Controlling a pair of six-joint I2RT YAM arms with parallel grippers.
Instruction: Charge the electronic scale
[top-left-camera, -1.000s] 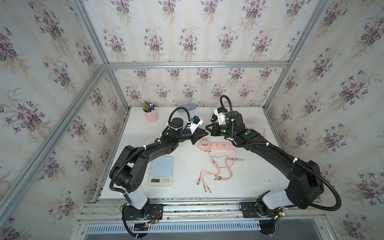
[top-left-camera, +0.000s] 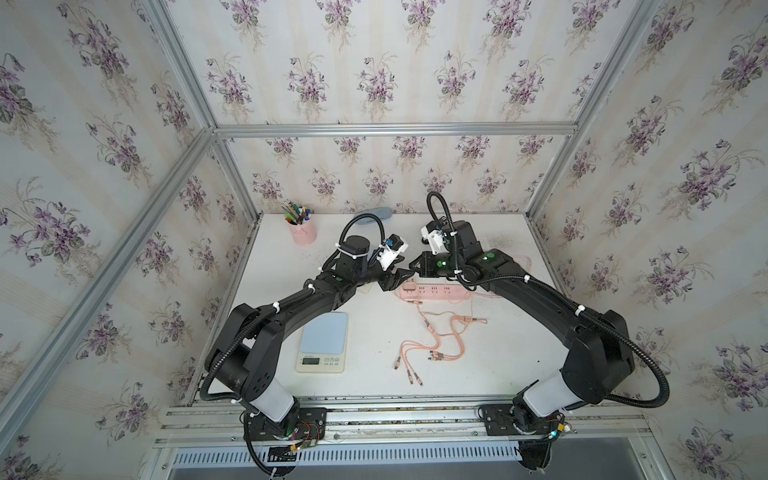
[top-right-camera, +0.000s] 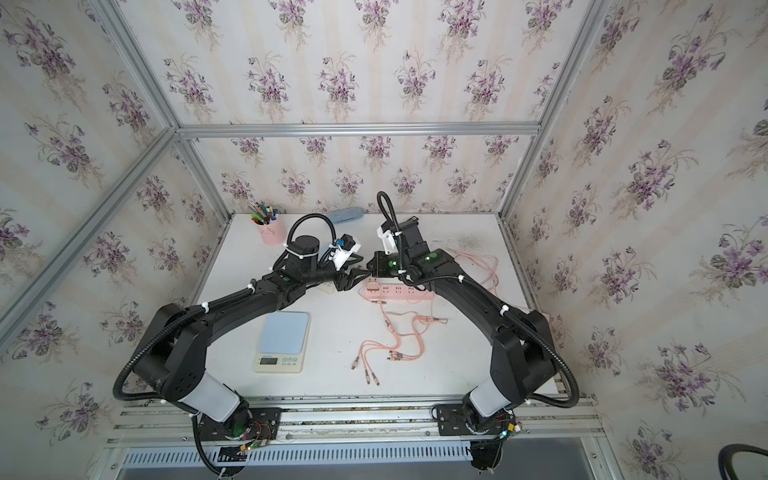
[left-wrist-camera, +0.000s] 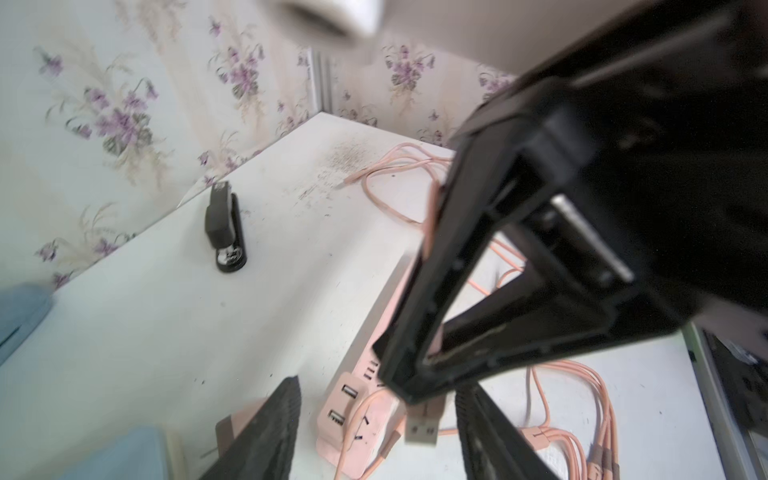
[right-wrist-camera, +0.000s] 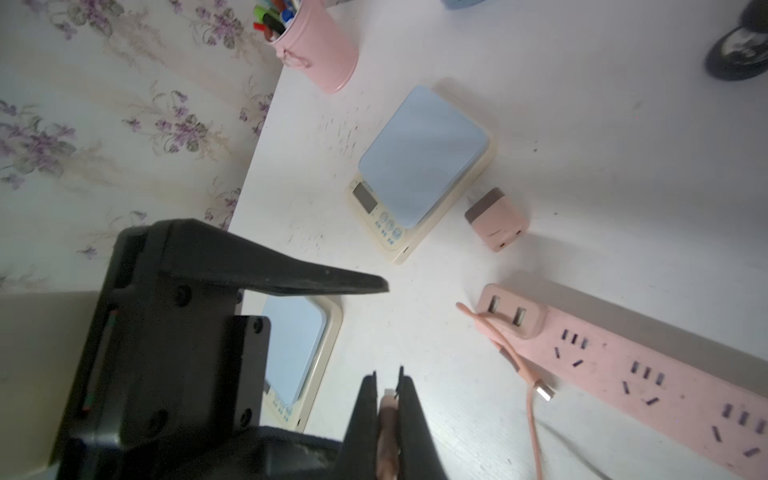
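Note:
My two grippers meet above the pink power strip (top-left-camera: 438, 293) at the table's centre. My right gripper is shut on a pink cable connector (left-wrist-camera: 424, 420), whose end sticks out below its fingers in the left wrist view. My left gripper stands open, its fingers either side of that connector, not visibly touching it. An electronic scale (top-left-camera: 321, 342) with a blue top lies at the front left; a second scale (right-wrist-camera: 424, 156) shows behind in the right wrist view, with a pink charger block (right-wrist-camera: 496, 220) beside it.
Pink cables (top-left-camera: 432, 348) lie in front of the strip. A pen cup (top-left-camera: 304, 232), a blue-grey object (top-right-camera: 345, 215) and a stapler (left-wrist-camera: 224, 228) stand at the back. The table's front middle-left is clear.
Both arms have shifted slightly: the right wrist a little leftward, the left gripper slightly left, the two still close together over the strip.

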